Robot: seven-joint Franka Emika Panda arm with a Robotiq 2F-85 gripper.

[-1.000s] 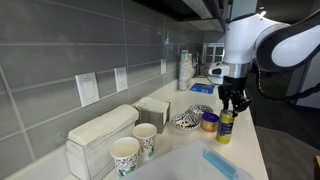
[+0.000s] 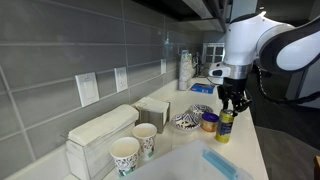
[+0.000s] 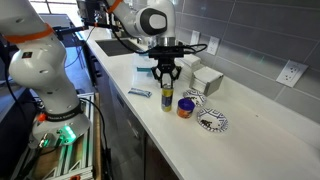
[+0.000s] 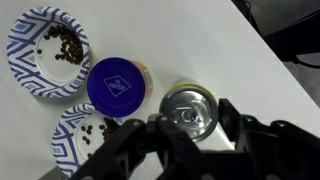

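Observation:
A yellow can with a silver lid (image 4: 188,113) stands upright on the white counter. My gripper is over it from above, shut on its upper part, with a dark finger at either side of the lid. In exterior view 2 the can (image 3: 167,98) stands under the gripper (image 3: 167,80), its base at the counter. Exterior view 1 shows the same can (image 2: 225,128) below the gripper (image 2: 236,105); the far finger's contact is hard to make out there.
Close beside the can is a blue-lidded jar (image 4: 117,86). Two patterned bowls (image 4: 48,49) with small dark pieces lie past it. Paper cups (image 2: 125,154), a light-blue item (image 2: 220,164) and a white box (image 2: 104,130) are nearby. Counter right of the bowls is clear in exterior view 2.

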